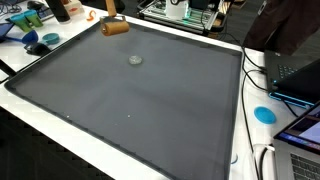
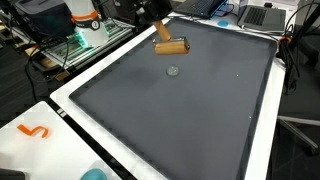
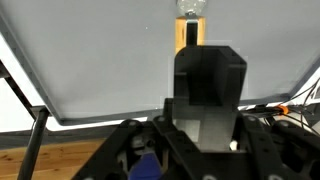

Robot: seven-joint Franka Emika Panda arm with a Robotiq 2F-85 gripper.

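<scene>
An orange-brown wooden piece shaped like a mallet is in both exterior views. Its cylindrical head [image 2: 172,46] lies sideways, and a handle [image 2: 162,31] rises from it toward my dark gripper [image 2: 154,14], which appears shut on that handle. In exterior view 1, the head [image 1: 116,28] shows near the far left of the mat, with the gripper cut off by the top edge. The wrist view has an orange strip [image 3: 181,34] ahead of the dark gripper body; the grip itself is hidden. A small silvery round object [image 1: 135,60] rests on the mat close by.
Most of the dark grey mat [image 1: 140,105] is bare. Blue bowls [image 1: 50,38] and other items crowd the far left corner. A blue disc [image 1: 265,115] and a laptop [image 1: 296,160] stand off the right side. An orange item [image 2: 33,131] lies on the white surface.
</scene>
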